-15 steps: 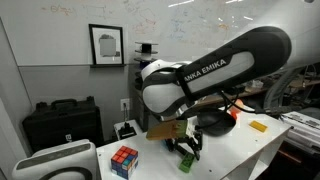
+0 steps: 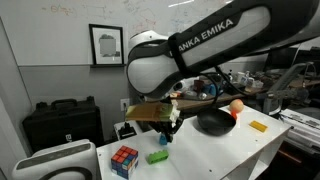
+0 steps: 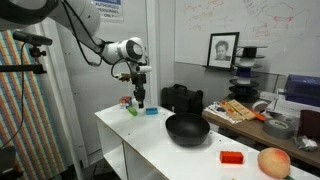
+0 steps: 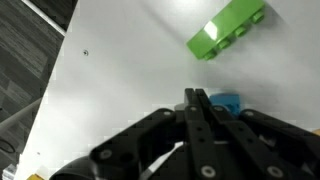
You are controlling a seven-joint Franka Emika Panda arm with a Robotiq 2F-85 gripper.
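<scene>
A green toy brick (image 4: 226,27) with studs lies on the white table in the upper right of the wrist view, apart from my fingers. In exterior view 1 the green brick (image 2: 157,157) is right of the Rubik's cube (image 2: 124,161). My gripper points down over the table, its dark fingertips close together with no object visible between them. How far apart they stand is hard to make out. A blue object (image 4: 226,102) shows just beside and partly behind the fingers; contact with it cannot be told.
A black pan (image 3: 187,130) stands on the table, with a red block (image 3: 231,157) and an orange round object (image 3: 274,162) farther right. Behind the table is a black case (image 2: 63,123). A white appliance (image 2: 55,164) borders the left side.
In exterior view 1 the green brick has shifted left from below the gripper and now lies nearer the cube. My gripper has moved left and up, and the blue object has come into view.
</scene>
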